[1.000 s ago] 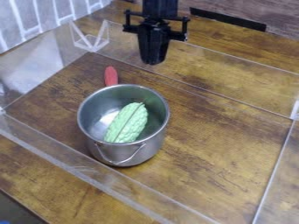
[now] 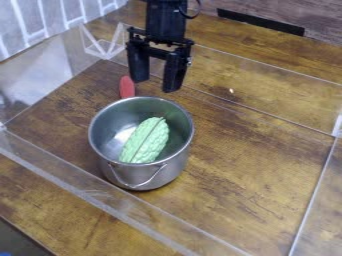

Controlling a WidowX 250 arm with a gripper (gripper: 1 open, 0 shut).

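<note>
My black gripper (image 2: pixel 155 70) hangs open near the top centre, above the wooden table and just behind a metal pot. A red object (image 2: pixel 127 87) lies on the table below and left of the gripper, behind the pot. The steel pot (image 2: pixel 111 150) with a wire handle stands at centre left, holding a pale green striped oblong object (image 2: pixel 144 141).
Clear low walls border the wooden table (image 2: pixel 254 170) on several sides. The right part of the table is bare. A white slatted item (image 2: pixel 34 25) sits at the upper left, outside the work area.
My gripper has moved left and down toward the red object and the pot, and its fingers have opened. The pot and its contents have stayed put.
</note>
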